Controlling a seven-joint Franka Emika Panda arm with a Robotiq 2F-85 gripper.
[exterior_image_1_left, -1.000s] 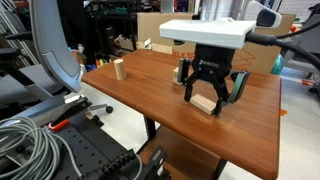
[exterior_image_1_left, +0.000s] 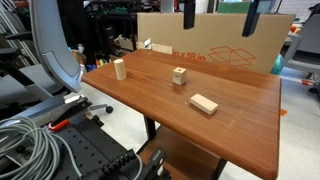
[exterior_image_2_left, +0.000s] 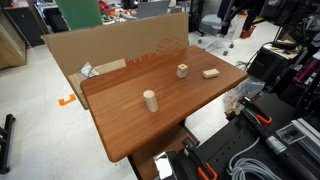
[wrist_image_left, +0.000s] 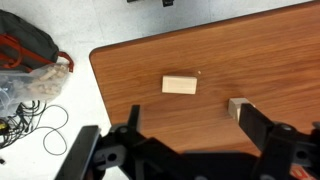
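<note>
High over the table, my gripper (exterior_image_1_left: 217, 31) stands open with nothing between its fingers. Below it a flat pale rectangular block (exterior_image_1_left: 203, 104) lies on the brown table; the wrist view has this block (wrist_image_left: 180, 85) just beyond the gap between the fingertips. A small pale cube (exterior_image_1_left: 179, 75) sits farther back, and in the wrist view the cube (wrist_image_left: 238, 108) is partly covered by the right finger. An upright pale cylinder (exterior_image_2_left: 150, 100) stands toward the opposite end of the table, well apart from both blocks.
The brown wooden table (exterior_image_1_left: 250, 120) is otherwise mostly bare. A cardboard panel (exterior_image_2_left: 130, 45) stands upright along its far side. Coiled grey cable (exterior_image_1_left: 28, 150) lies on the dark base beside the table. A bag (wrist_image_left: 40, 85) and loose cables are on the floor beyond the edge.
My gripper has risen from around the flat block to high above the table. The block has stayed on the tabletop, and the cube is now fully uncovered in exterior view 1.
</note>
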